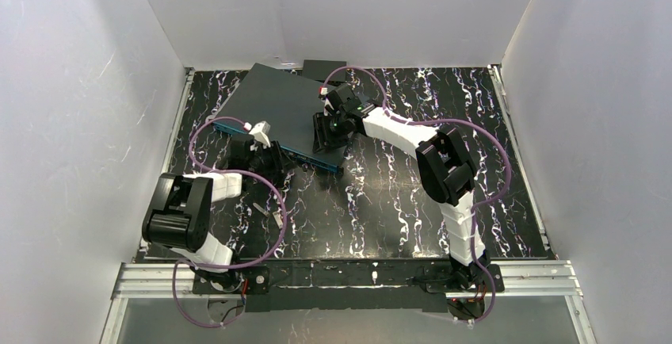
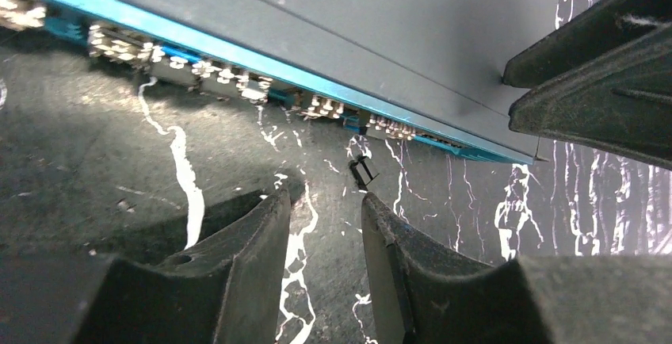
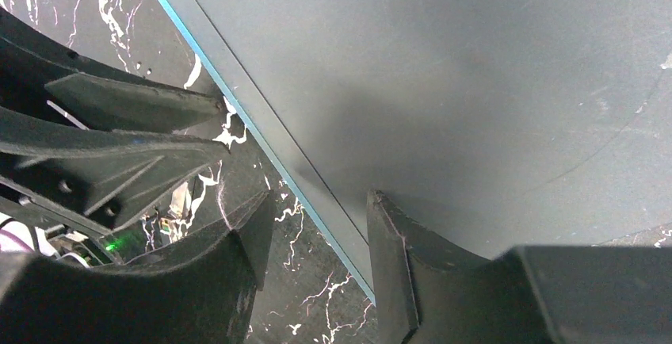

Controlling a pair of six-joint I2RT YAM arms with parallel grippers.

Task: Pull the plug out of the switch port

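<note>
The switch is a dark flat box with a blue front edge. Its ports show silver contacts along that edge in the left wrist view. A small black plug appears in front of the ports, with dark tabletop visible between it and the edge. My left gripper is open in front of the switch, nothing between its fingers; the plug shows beyond the right fingertip. My right gripper stands part open at the switch's front right corner, one finger over the lid. Nothing shows between its fingers. Contact with the lid is unclear.
Small pieces lie on the black marbled table near the left arm. A dark square panel sits behind the switch. Purple cables loop along both arms. Free tabletop extends in front of and right of the switch.
</note>
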